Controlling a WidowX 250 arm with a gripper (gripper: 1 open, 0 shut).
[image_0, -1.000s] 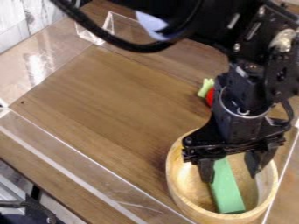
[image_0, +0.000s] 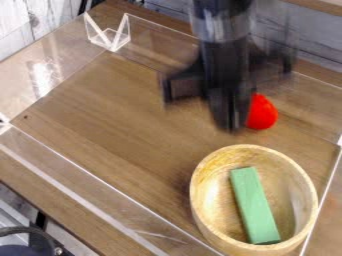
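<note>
A wooden bowl (image_0: 210, 205) sits at the lower right of the camera view with a green bar (image_0: 253, 205) lying inside it. A red object (image_0: 262, 113) lies on the wooden surface behind the bowl. My gripper (image_0: 227, 105) is a dark, motion-blurred shape above the surface, to the left of the red object and apart from the bowl. The blur hides its fingers and whether anything is between them.
The wooden surface (image_0: 107, 130) is clear on the left and middle. Transparent walls edge it at the left and front, with a white wire-like piece (image_0: 108, 32) at the back left corner.
My gripper has risen out of the bowl and moved back, up and slightly left. The green bar stays in the bowl, and more of the red object shows.
</note>
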